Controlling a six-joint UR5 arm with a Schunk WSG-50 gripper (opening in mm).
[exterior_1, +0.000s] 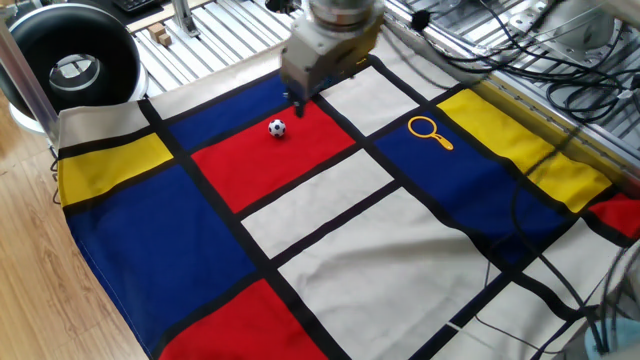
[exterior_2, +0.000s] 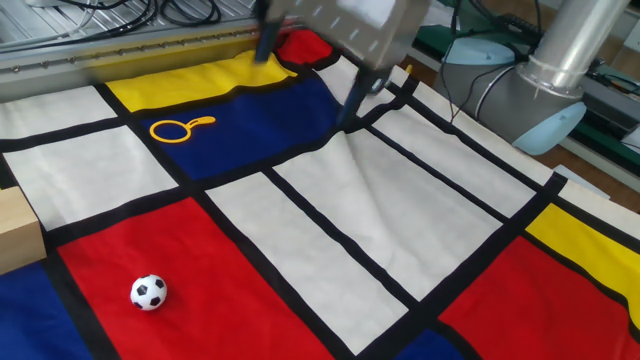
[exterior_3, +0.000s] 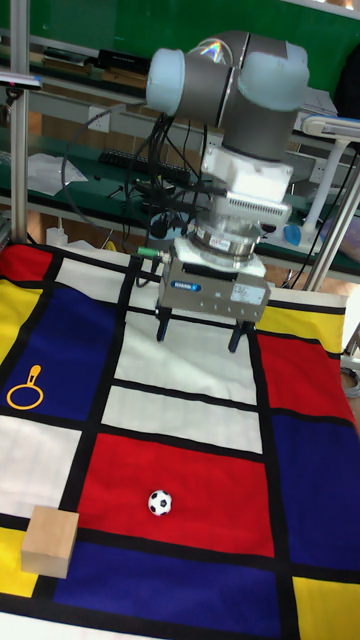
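My gripper (exterior_3: 199, 341) hangs with its two fingers wide apart and nothing between them. It shows large and high in exterior view 2, its fingertips (exterior_2: 349, 113) clear of the cloth. Motion blurs it in exterior view 1, where only one dark finger (exterior_1: 298, 108) stands out. A small black-and-white soccer ball (exterior_2: 149, 292) rests on a red panel. The orange magnifier-shaped ring with a handle (exterior_1: 428, 131) lies flat on a blue panel. At the cloth's edge sits a wooden block (exterior_3: 50, 541), cut off in exterior view 2 and not visible in exterior view 1.
A cloth with coloured panels and black stripes (exterior_1: 360, 260) covers the table, with slight wrinkles in its large white panel. Much of it is bare. Black cables (exterior_1: 560, 60) hang and lie along one side. A black round object (exterior_1: 75, 70) stands beyond the cloth.
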